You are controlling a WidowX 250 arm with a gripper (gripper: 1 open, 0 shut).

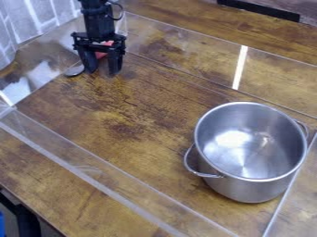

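My black gripper (99, 57) is low over the table at the back left, beside the foil-like wall. A small red object (106, 44) shows partly behind it, and a dark, flat piece with a pale edge (74, 70) lies by its left side. Whether the fingers are open or shut on something is too small and dark to tell. A large steel pot (246, 148) with two handles stands at the front right.
The wooden table (136, 130) is clear through the middle and back right. Clear strips or edging (111, 185) run along its left and front. Shiny sheeting (25, 56) lines the back left.
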